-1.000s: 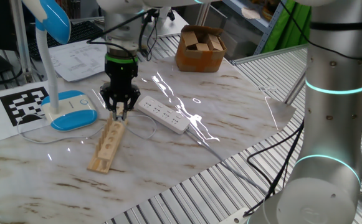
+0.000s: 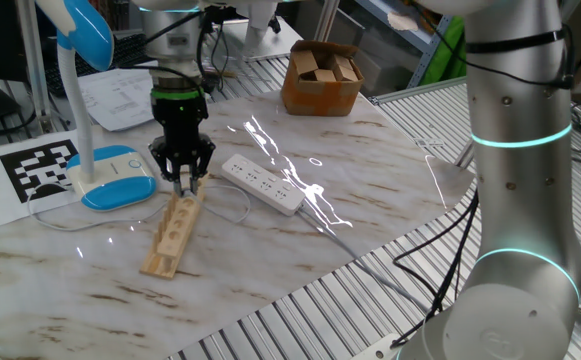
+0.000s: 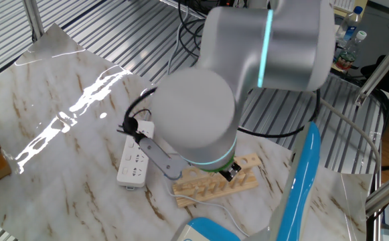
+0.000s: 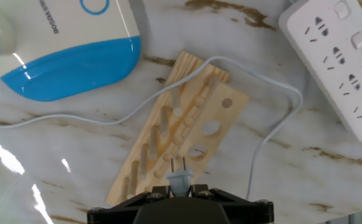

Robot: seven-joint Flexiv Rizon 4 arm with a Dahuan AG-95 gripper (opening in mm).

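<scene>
In the wrist view my gripper is shut on a small pale plug, its two thin metal pins pointing away from the fingers. Behind the pins lies a wooden rack with a row of pegs and a board with round holes. Exterior view 1 has the gripper over the far end of the rack; how high above it is hard to tell. A white power strip lies to the upper right in the wrist view, apart from the plug. Exterior view 2 hides most of the gripper behind the arm.
The lamp with a blue and white base stands beside the rack. Its thin white cable loops across the rack. An open cardboard box sits at the back. Bare marble surrounds the power strip.
In exterior view 1 the arm and gripper have shifted slightly left, and the wrist's tilt has changed. The rack, power strip and lamp have stayed put.
</scene>
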